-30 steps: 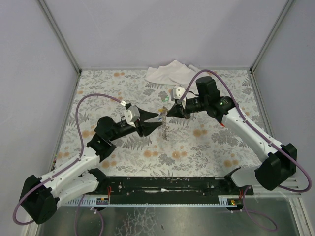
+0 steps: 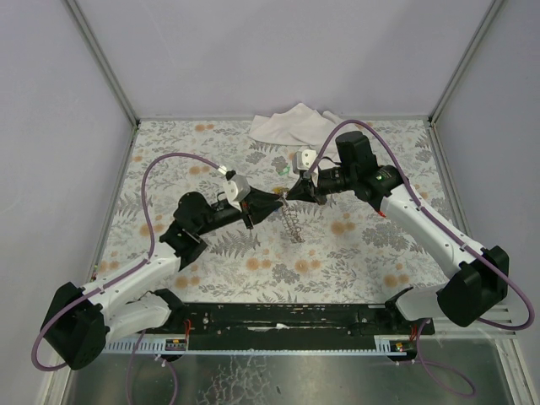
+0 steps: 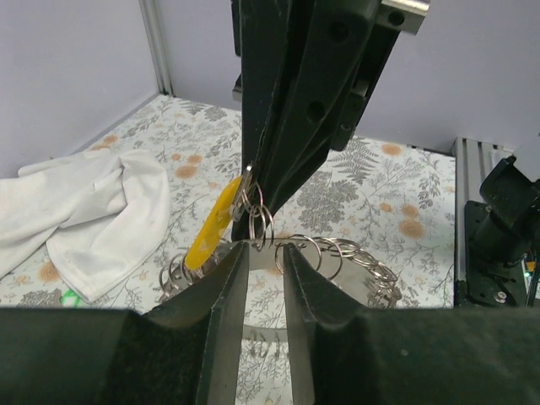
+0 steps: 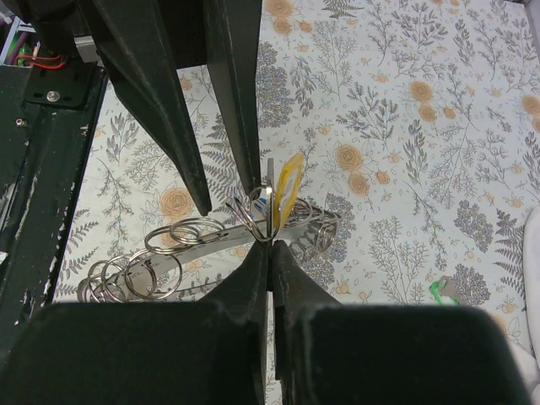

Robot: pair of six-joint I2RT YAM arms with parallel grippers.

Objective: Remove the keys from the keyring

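Note:
A keyring with a yellow tag (image 3: pixel 216 221) (image 4: pixel 288 191) and several steel rings (image 3: pixel 361 270) (image 4: pixel 118 274) strung along a strip hangs between the grippers at the mat's centre. My left gripper (image 2: pixel 267 211) is part open, its two black fingertips (image 4: pixel 200 199) at the rings beside the tag. My right gripper (image 2: pixel 292 196) is shut on the keyring, its fingers meeting below the upright ring and tag in the right wrist view. Whether the left fingers touch a key is hard to tell.
A white cloth (image 2: pixel 294 124) lies at the back of the patterned mat (image 2: pixel 169 143). A small green item (image 4: pixel 445 292) lies on the mat near it. Both arms occupy the middle; the mat's back corners are clear.
My left gripper has moved right and in to the keyring, its fingers closer together than a second ago. The hanging strip of rings has swung slightly. The right arm stays still.

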